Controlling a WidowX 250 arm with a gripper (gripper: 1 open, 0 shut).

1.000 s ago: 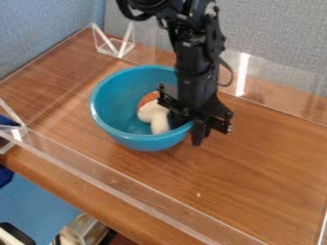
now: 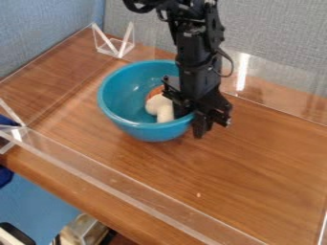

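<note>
A teal bowl (image 2: 121, 100) rests on the wooden table, holding a toy mushroom with a pale stem (image 2: 163, 109) and an orange cap. The black gripper (image 2: 198, 119) hangs over the bowl's right side, its lower end at or just beside the rim, hiding part of the bowl. Whether its fingers are open or shut on the rim is hard to tell.
The table (image 2: 230, 182) is clear in front and to the right. Clear acrylic strips run along its edges, with white brackets (image 2: 113, 43) at the back left. Grey padded walls stand behind.
The gripper has shifted slightly, rising a little from one second ago. The bowl and its contents have shifted slightly back and to the right, along with the gripper.
</note>
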